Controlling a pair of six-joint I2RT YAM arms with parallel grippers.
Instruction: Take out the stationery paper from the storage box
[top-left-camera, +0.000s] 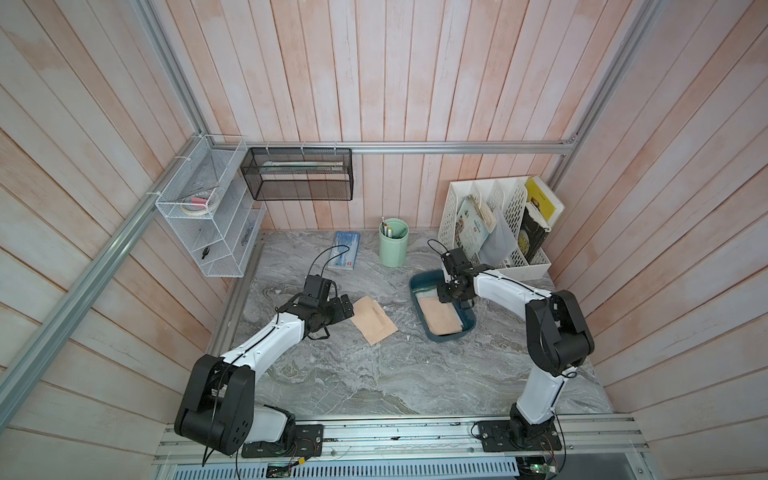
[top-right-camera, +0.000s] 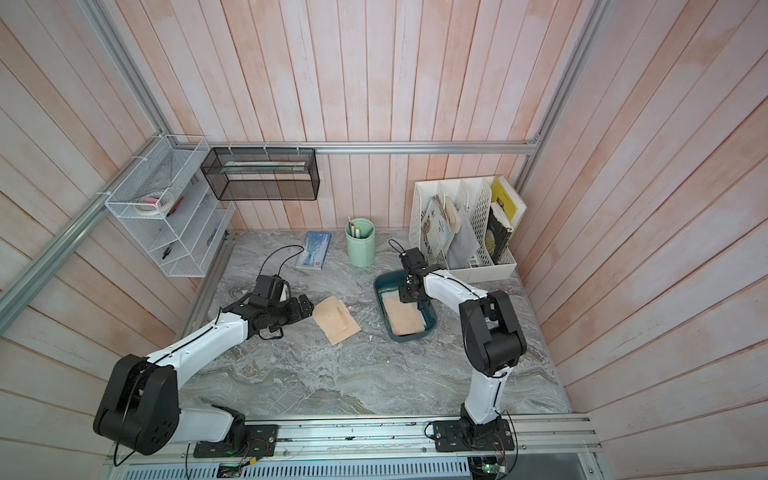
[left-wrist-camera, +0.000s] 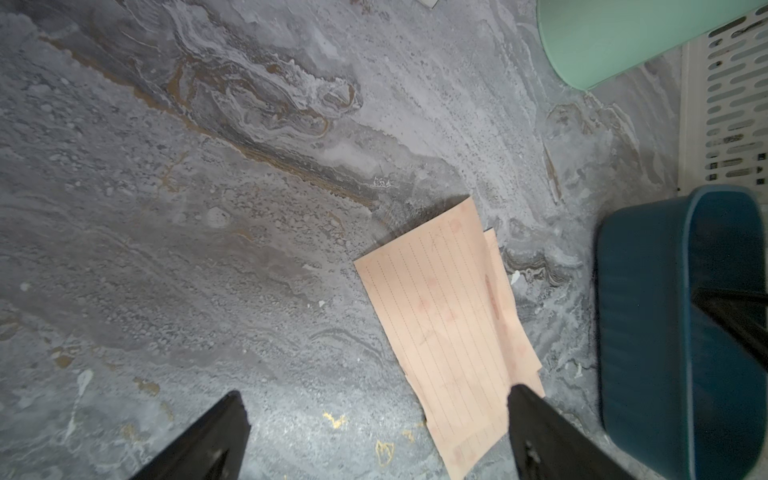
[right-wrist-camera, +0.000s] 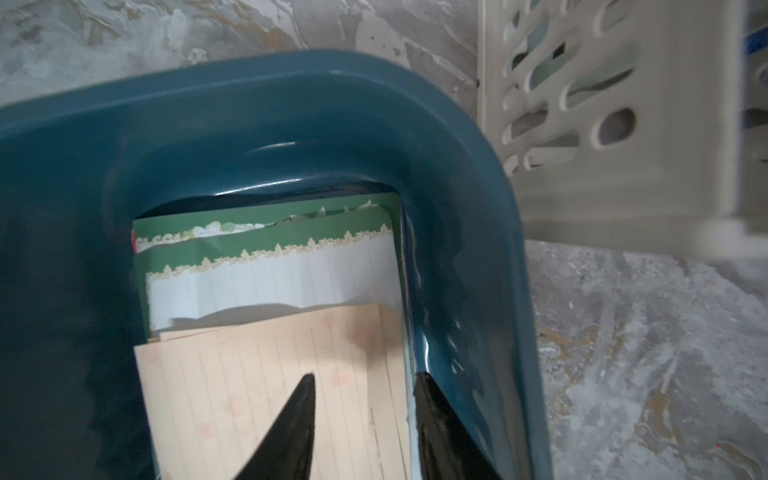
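Observation:
A dark teal storage box (top-left-camera: 426, 331) (right-wrist-camera: 480, 160) holds beige lined paper (right-wrist-camera: 256, 392) lying over green-bordered sheets (right-wrist-camera: 264, 280). My right gripper hangs open over the beige paper near the box's side, with nothing between its fingers. Loose beige lined sheets (left-wrist-camera: 440, 320) lie on the marble table left of the box. My left gripper stands open just left of those sheets, its fingers empty.
A white file organizer (top-left-camera: 516, 268) stands close behind the box at the right. A green pen holder (top-left-camera: 392, 248) and a blue booklet (top-left-camera: 344, 249) stand or lie at the back. The table's front middle is clear.

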